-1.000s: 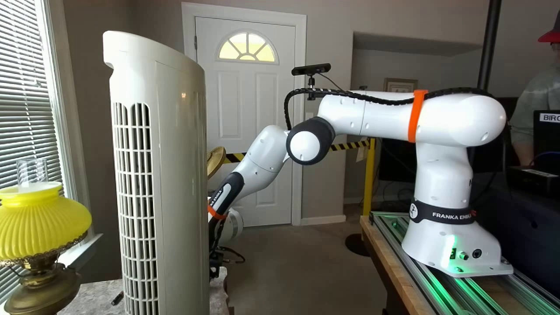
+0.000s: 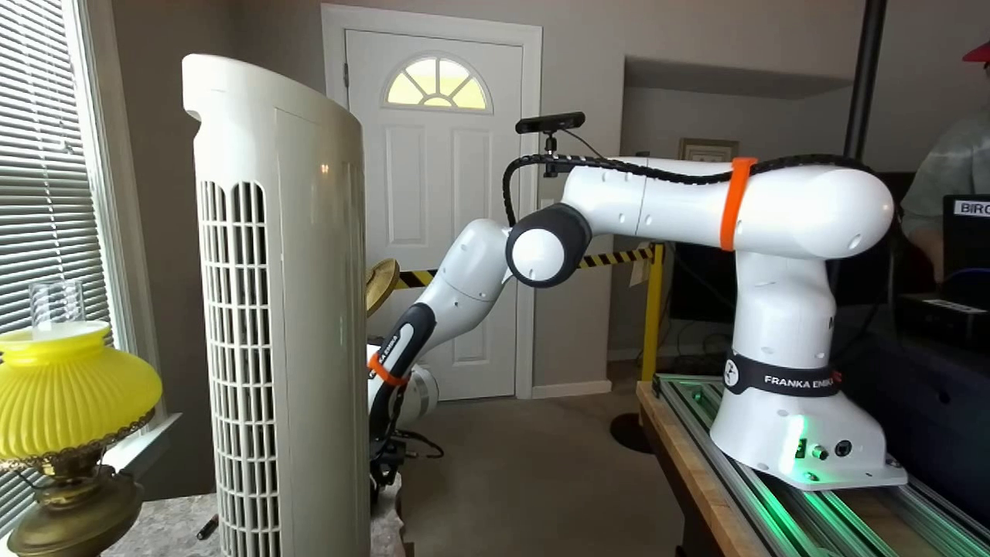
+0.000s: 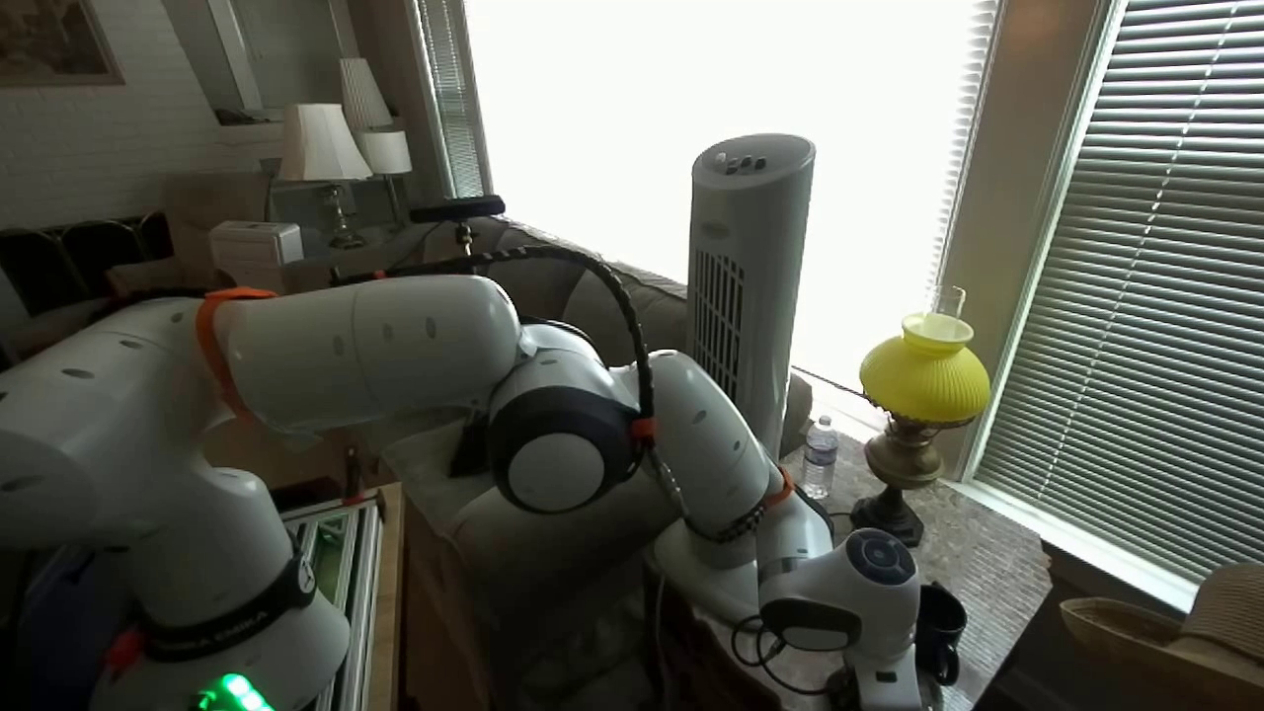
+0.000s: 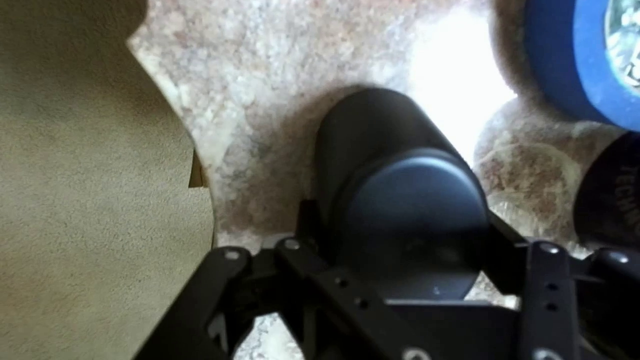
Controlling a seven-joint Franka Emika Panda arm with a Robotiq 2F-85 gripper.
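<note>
A black cylinder with a smooth, flat end (image 4: 414,204) fills the space between the fingers of my gripper in the wrist view. The fingers are shut on it, one finger at each side. Whether its far end rests on the stone-patterned table (image 4: 258,78) or hangs just above it, I cannot tell. In exterior view 1 the tower fan (image 2: 320,306) hides the gripper. Exterior view 2 shows the hand (image 3: 847,587) low over the table, with the fingers out of sight.
A blue-rimmed round object (image 4: 585,66) and a dark lettered item (image 4: 612,192) stand to the right of the cylinder. The table edge runs close on its left. A dark mug (image 3: 939,634), a water bottle (image 3: 820,456) and a yellow-shaded lamp (image 3: 924,379) share the table.
In exterior view 1 my forearm has risen very slightly, and the wrist has shifted a little to the right. The person at the far right is still partly in frame.
</note>
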